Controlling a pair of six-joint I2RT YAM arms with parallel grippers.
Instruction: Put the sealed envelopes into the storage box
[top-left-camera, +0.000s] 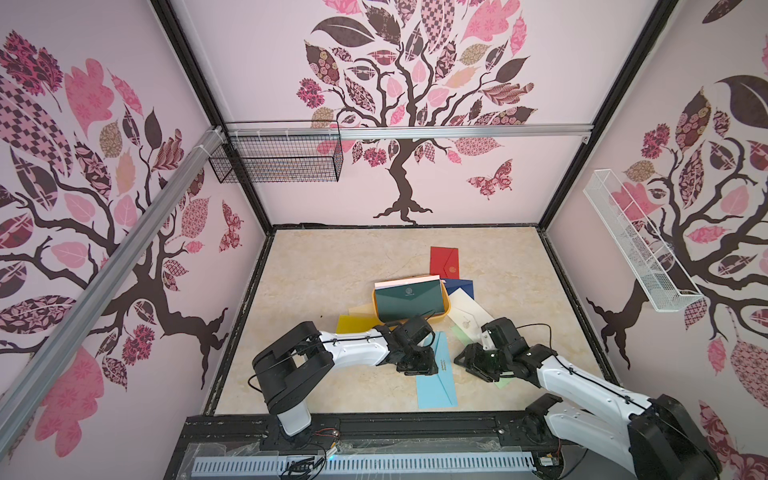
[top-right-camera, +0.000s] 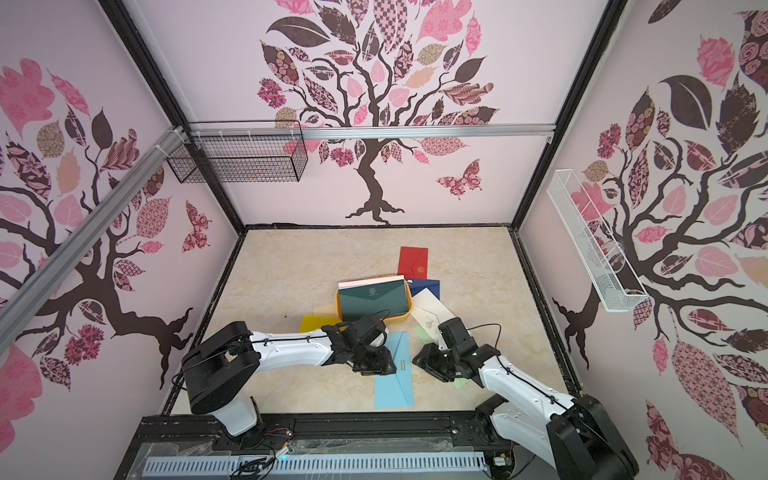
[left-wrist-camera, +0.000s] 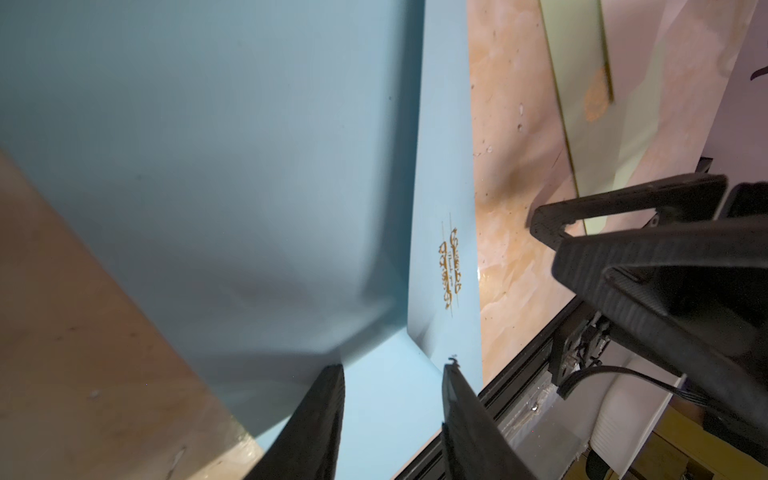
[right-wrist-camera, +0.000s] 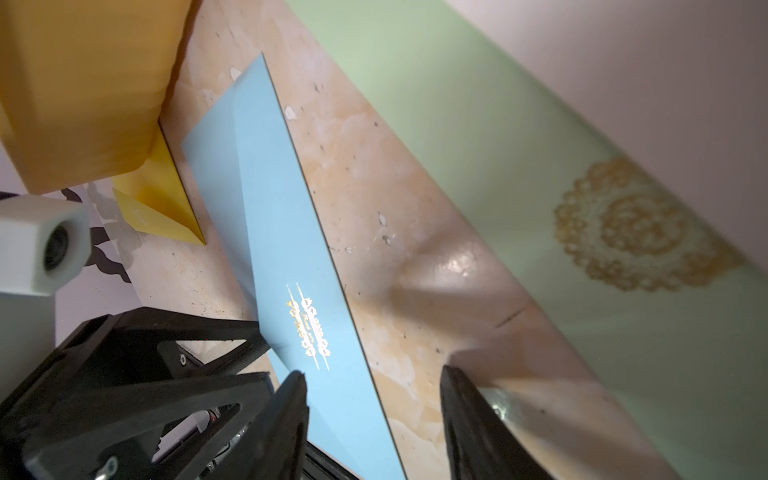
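Note:
The orange storage box (top-left-camera: 439, 317) stands mid-table with a dark green envelope (top-left-camera: 409, 300) and paler ones upright inside. A light blue envelope (top-left-camera: 436, 392) lies flat in front of it. My open left gripper is low over this envelope, its fingers (left-wrist-camera: 318, 416) empty. My open right gripper hovers beside its right edge, also empty. In the right wrist view, a light green envelope (right-wrist-camera: 512, 168) lies partly beneath a cream envelope (top-left-camera: 469, 310). Red (top-left-camera: 445, 262) and navy (top-left-camera: 460, 286) envelopes lie behind the box, and a yellow one (top-left-camera: 352, 324) lies to its left.
A black wire basket (top-left-camera: 280, 158) hangs at the back left, and a white one (top-left-camera: 652, 248) on the right wall. The two hands are close together over the front of the table. Bare tabletop (top-left-camera: 312, 264) shows at the back left.

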